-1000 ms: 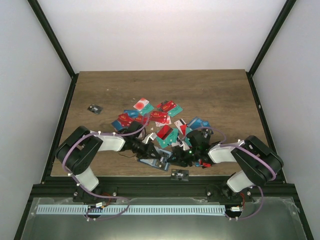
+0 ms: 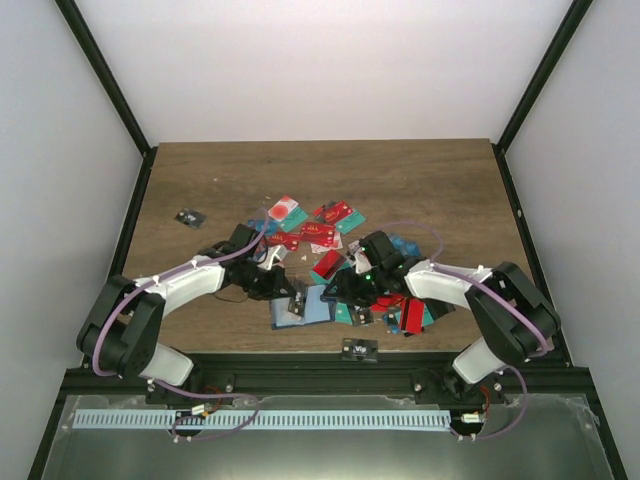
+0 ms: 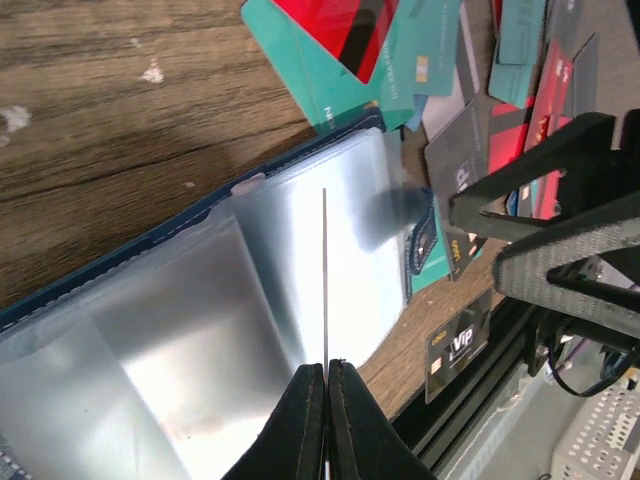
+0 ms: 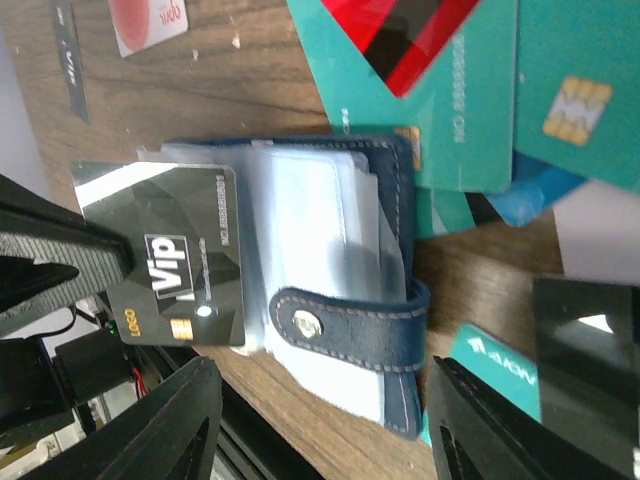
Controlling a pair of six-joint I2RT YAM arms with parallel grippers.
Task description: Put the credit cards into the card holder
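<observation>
The card holder lies open on the table, its clear sleeves edged in dark blue, with a snap strap at one side. My left gripper is shut on a black VIP card, which stands over the sleeves and shows edge-on in the left wrist view. In the right wrist view, the card is beside the strap end of the holder, clear of the strap. My right gripper is open, one finger on either side of the strap end, nothing gripped. Whether its fingers touch the holder is hidden.
Teal and red cards overlap behind the holder. More cards lie under the right arm. One black card rests at the table's front edge, another far left. The back of the table is bare.
My left gripper has drawn left with the black card, away from the right gripper. The right gripper has shifted slightly left. The holder has turned straighter and moved a little left.
</observation>
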